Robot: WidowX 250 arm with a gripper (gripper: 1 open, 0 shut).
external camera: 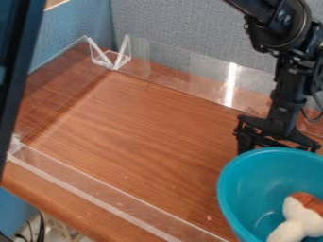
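My black arm comes down from the top right, and its gripper [275, 134] is low over the wooden table at the right, just behind a turquoise bowl [237, 194]. The fingertips are dark and small in this view; I see nothing clearly held between them. Inside the bowl, at the lower right, lies a white and orange-brown soft-looking object [296, 221], partly cut off by the frame's edge.
The wooden table [139, 142] is bare across the middle and left. Clear low walls border it, with a clear corner bracket [110, 55] at the back left. A dark vertical edge fills the left side.
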